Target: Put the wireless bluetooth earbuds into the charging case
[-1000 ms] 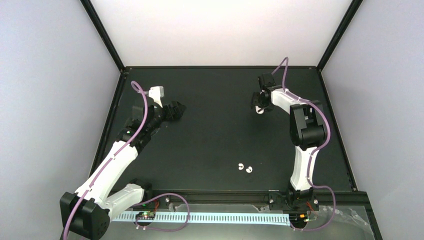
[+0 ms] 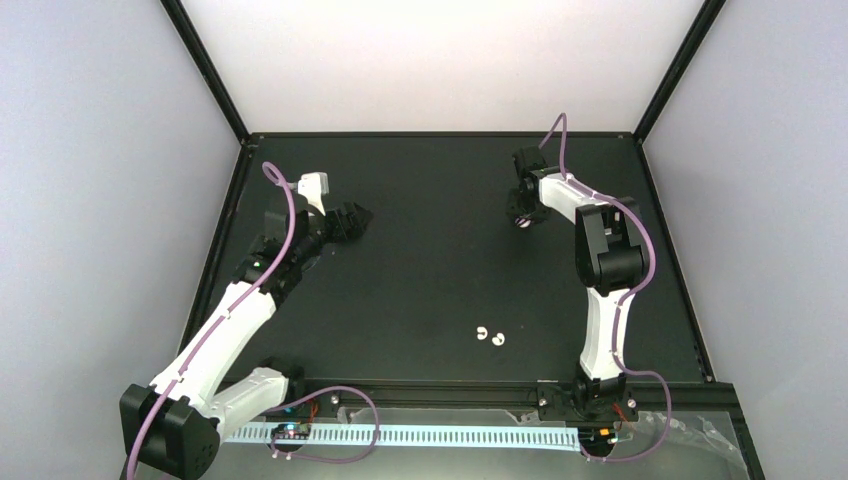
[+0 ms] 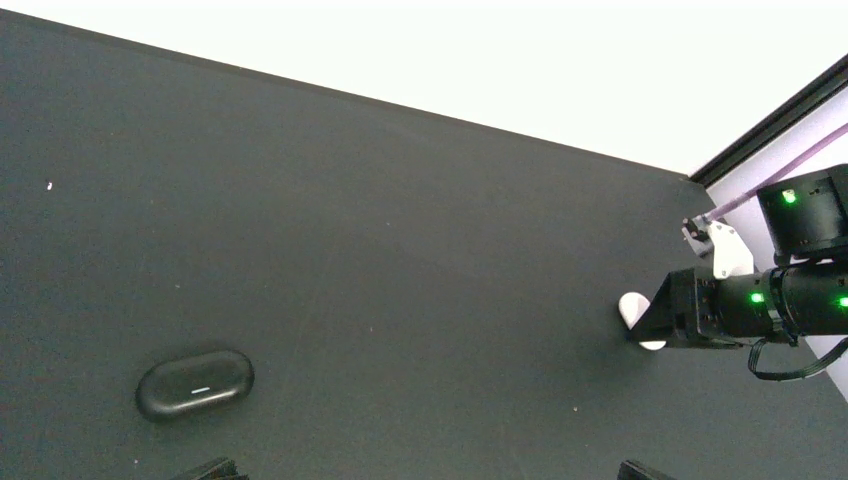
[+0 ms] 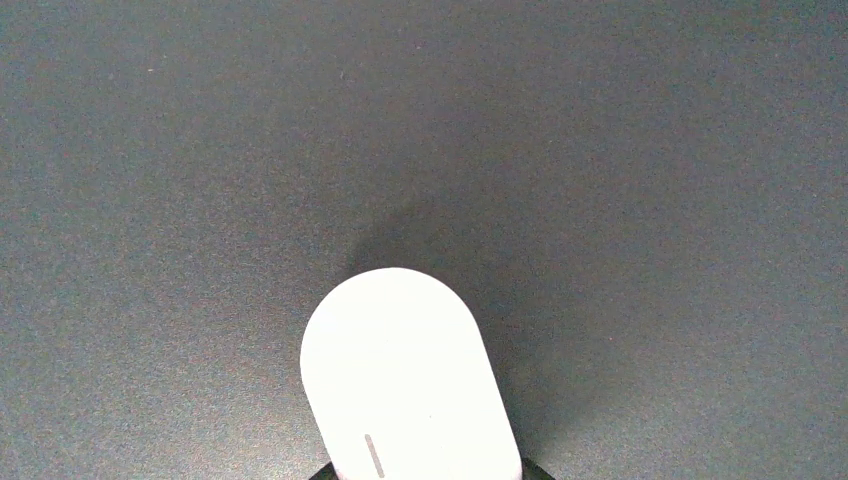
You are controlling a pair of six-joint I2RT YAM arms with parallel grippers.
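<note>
Two small white earbuds [image 2: 490, 337] lie close together on the dark table, towards its front edge in the top view. Farther back on the right, a white charging case [image 4: 410, 370] fills the lower middle of the right wrist view. Fingertips of my right gripper show at both sides of this case; whether they grip it firmly is unclear. In the left wrist view the case's ends stick out past the dark right fingers [image 3: 665, 312]. My left gripper hangs at the table's left side, open and empty, its fingertips wide apart.
A black oval case [image 3: 195, 385] lies on the table in the left wrist view, well away from the white one. Bare table [image 2: 430, 240] stretches between the two arms. A white wall [image 2: 440, 70] closes off the back.
The right arm has shifted slightly, its forearm moving a little left. Less of the white case shows beside the right fingers now. Left arm and earbuds have stayed put.
</note>
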